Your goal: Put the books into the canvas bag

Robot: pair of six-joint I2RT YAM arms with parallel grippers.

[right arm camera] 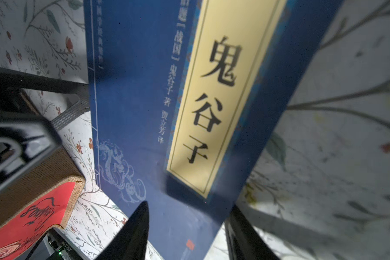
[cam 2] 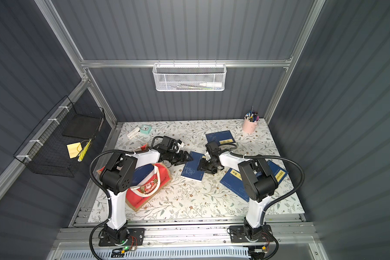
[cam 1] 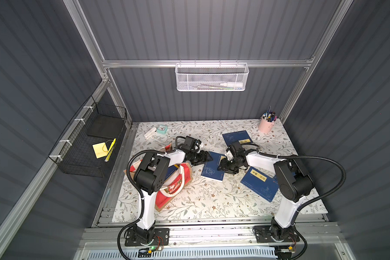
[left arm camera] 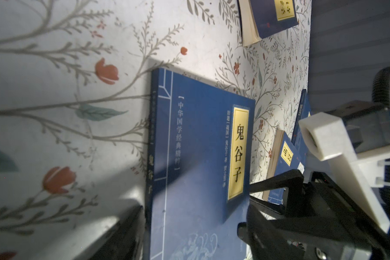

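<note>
A blue book with a yellow label (cam 1: pixel 212 166) lies mid-table between my two hands. My left gripper (cam 1: pixel 202 159) is over its left side; in the left wrist view its fingers stand apart above the cover. On its right side is my right gripper (cam 1: pixel 225 167), fingers likewise apart over the cover in the right wrist view. Whether either touches the book, I cannot tell. The red and tan canvas bag (cam 1: pixel 163 200) leans over under my left arm, a blue book (cam 2: pixel 141 174) showing in it. More blue books lie at the back (cam 1: pixel 235 137), right front (cam 1: pixel 262 189) and far right (cam 2: pixel 280 170).
A pink pen cup (cam 1: pixel 266 126) stands at the back right corner. Near the back left are a small teal clock (cam 1: pixel 162 129) and a white item (cam 1: pixel 150 133). The front middle of the table is bare.
</note>
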